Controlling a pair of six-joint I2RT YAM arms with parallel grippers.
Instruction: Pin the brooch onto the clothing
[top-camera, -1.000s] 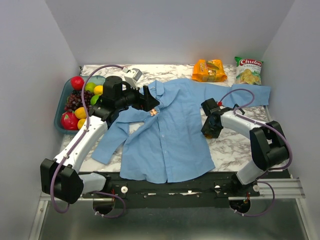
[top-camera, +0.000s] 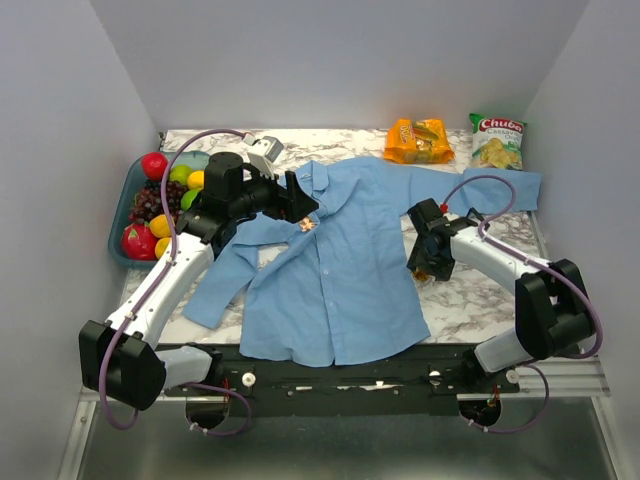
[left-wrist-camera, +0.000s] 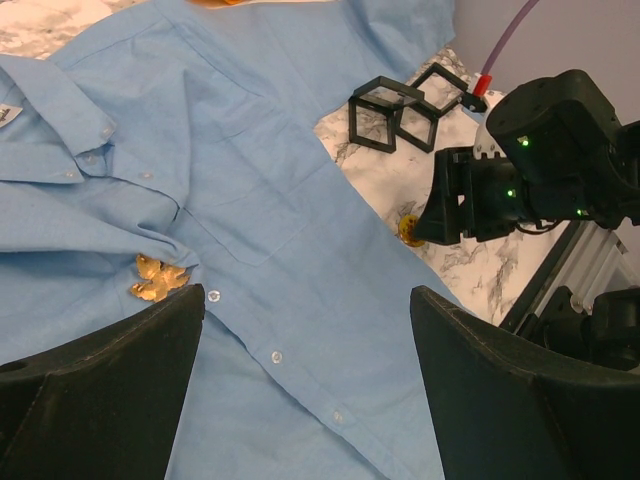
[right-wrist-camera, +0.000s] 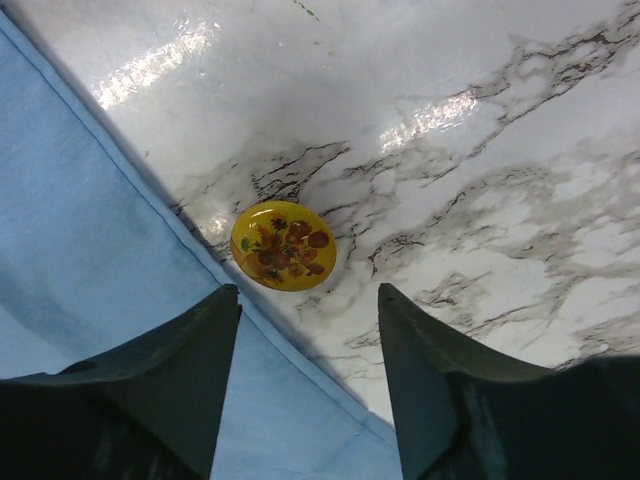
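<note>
A light blue shirt (top-camera: 340, 290) lies spread over the marble table. An oval yellow brooch with a floral pattern (right-wrist-camera: 284, 246) rests on the marble, close along the shirt's side edge. Above it my right gripper is open, the brooch ahead of its fingertips and not gripped. On the shirt front, beside the folded placket, sits a gold flower-like brooch (left-wrist-camera: 158, 278); whether it is fastened cannot be told. My left gripper hangs open over the shirt, cloth and the gold flower-like brooch showing beneath its fingers.
At the left stands a blue-green basket (top-camera: 122, 215) of fruit. An orange snack bag (top-camera: 418, 141) and a green-white chips bag (top-camera: 497, 142) lie at the back. Bare marble (top-camera: 470, 310) is free right of the shirt.
My right arm has shifted slightly to the right, and its gripper now stands a little further from the shirt. The left arm and the shirt look unchanged.
</note>
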